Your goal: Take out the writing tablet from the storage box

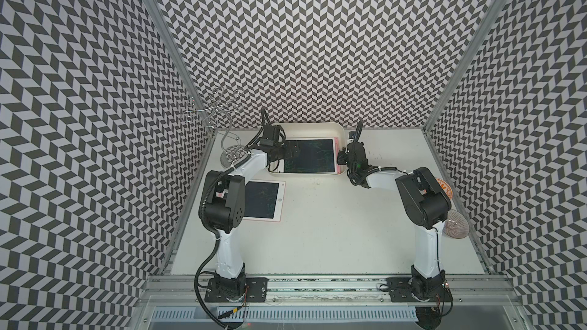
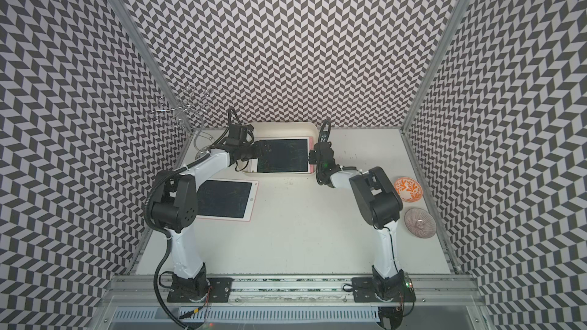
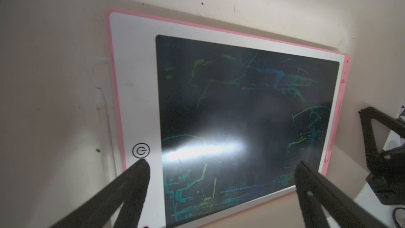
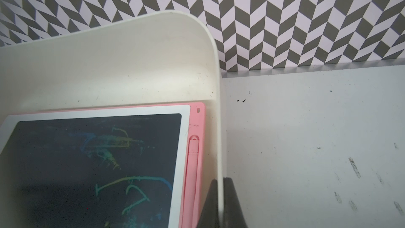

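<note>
The writing tablet [image 3: 244, 114], white with a pink edge and dark screen, lies inside the cream storage box [image 1: 308, 127]. Over the tablet's left part in the top left view is my left gripper, its fingers [image 3: 130, 190] spread wide and nothing held between them. At the box's right side, my right gripper is shut on the thin wall, whose rim runs between its fingertips. In the right wrist view the tablet's pink side with the stylus [image 4: 192, 177] lies just inside that wall.
Another tablet [image 2: 226, 198] lies flat on the table, front left, partly under the left arm. A wire stand [image 1: 232, 154] is at the back left. An orange plate [image 2: 407, 189] and a glass plate [image 2: 420, 223] sit at the right. The middle front is clear.
</note>
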